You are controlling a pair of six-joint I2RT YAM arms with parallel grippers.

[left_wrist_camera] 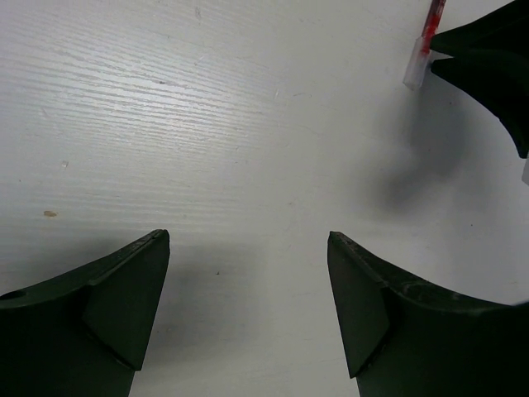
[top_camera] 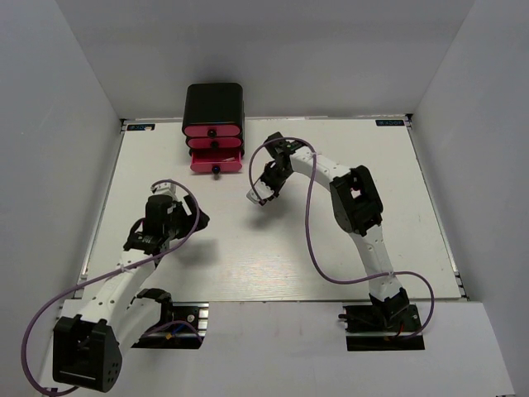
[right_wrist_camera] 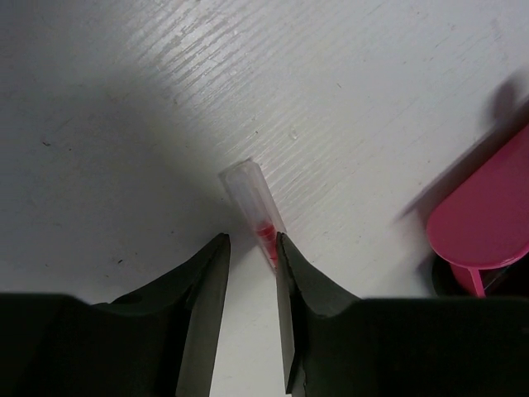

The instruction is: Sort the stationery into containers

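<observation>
A clear pen-like item (right_wrist_camera: 252, 198) with a red section lies on the white table (top_camera: 372, 248), right at the fingertips of my right gripper, which is part open; whether it grips the item cannot be told. The same item (left_wrist_camera: 417, 64) shows at the upper right of the left wrist view, beside the right gripper's dark fingers. My left gripper stands open over bare table, left of centre in the top view, nothing between its fingers. The black drawer unit (top_camera: 213, 107) with pink drawers (top_camera: 202, 165) stands at the back left, its bottom drawer pulled out.
In the right wrist view a pink drawer (right_wrist_camera: 479, 219) is at the right edge, near the pen-like item. The right side and front middle of the table are clear.
</observation>
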